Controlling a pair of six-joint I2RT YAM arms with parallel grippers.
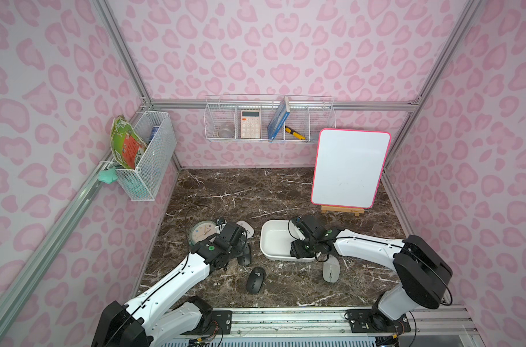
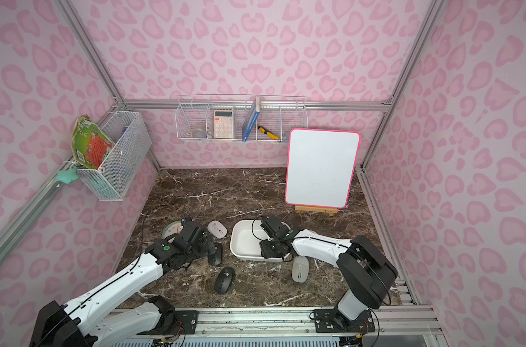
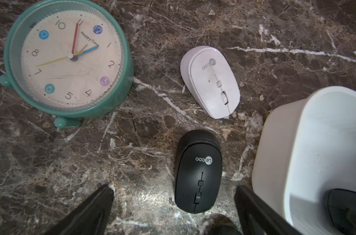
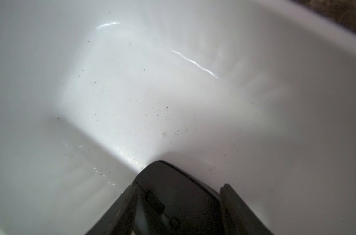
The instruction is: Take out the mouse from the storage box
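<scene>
A black mouse [image 4: 185,195] lies against the inner wall of the white storage box [image 4: 146,78]; in the right wrist view its rear end is cut off by the frame. My right gripper is down in the box, its fingers part open, one on each side of the mouse. In the top left view the arm hides that mouse in the box [image 1: 273,236]. Outside the box, my left gripper hangs open over the table, nothing held. Ahead of its fingers is another black mouse [image 3: 199,172] on the marble top.
A white mouse [image 3: 215,82] and a green-rimmed clock [image 3: 72,58] lie left of the box. Another black mouse [image 1: 255,280] is in front, with a grey mouse [image 1: 331,269] to the right. Behind, a whiteboard [image 1: 351,167] stands. The back middle of the table is clear.
</scene>
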